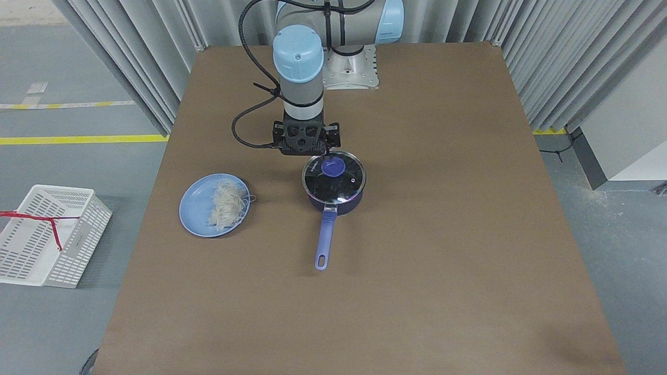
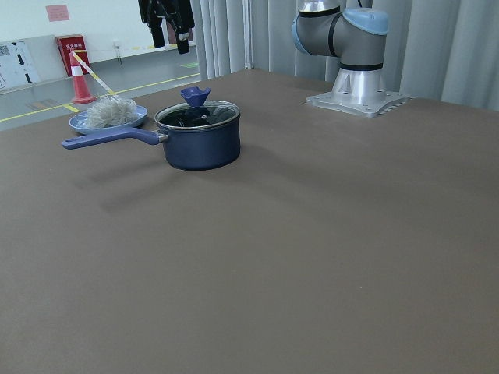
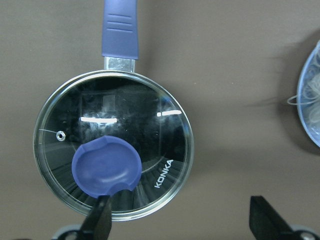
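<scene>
A blue saucepan (image 2: 201, 148) with a glass lid (image 1: 331, 184) stands mid-table, its blue handle (image 1: 325, 240) pointing toward the front camera; the lid has a blue knob (image 3: 106, 165). Left of it in the front view, a blue plate (image 1: 195, 206) holds pale noodle-like strands (image 1: 226, 203). My gripper hangs above the pan's far edge, open, its fingertips apart with nothing between them; the knob lies just ahead of one finger in the wrist view.
The brown table (image 1: 437, 250) is clear elsewhere. My arm's base plate (image 2: 327, 101) sits at the back edge. A white crate (image 1: 81, 250) stands on the floor at the left, beside the table.
</scene>
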